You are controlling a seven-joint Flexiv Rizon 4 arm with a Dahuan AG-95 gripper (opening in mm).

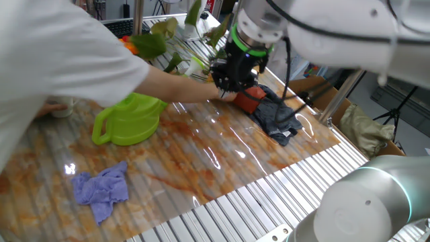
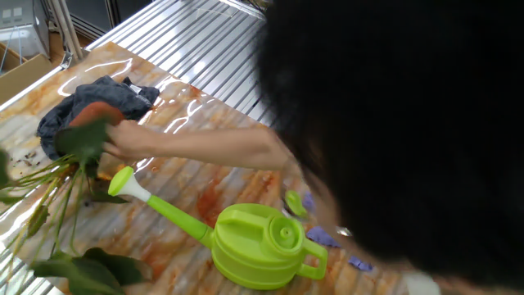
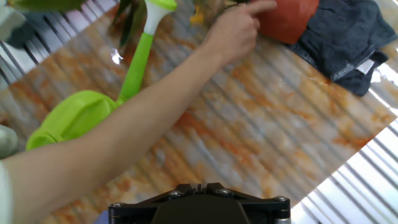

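My gripper shows at the bottom edge of the wrist view, its black fingers together and nothing seen between them. In exterior view 1 the gripper (image 1: 230, 82) is blurred, above or beside the reddish pot (image 1: 249, 99); I cannot tell whether they touch. A person's hand (image 3: 235, 32) is at the pot (image 3: 287, 17). The pot lies tipped against a dark grey cloth (image 1: 277, 115), with long-stemmed leaves (image 2: 75, 184) spreading from it. A green watering can (image 2: 258, 250) stands upright on the marbled sheet, its spout towards the plant.
A crumpled purple cloth (image 1: 101, 191) lies at the front left. The person's forearm (image 3: 118, 140) crosses the table over part of the can, and their head (image 2: 385, 123) blocks much of exterior view 2. The sheet's front middle (image 1: 195, 171) is clear.
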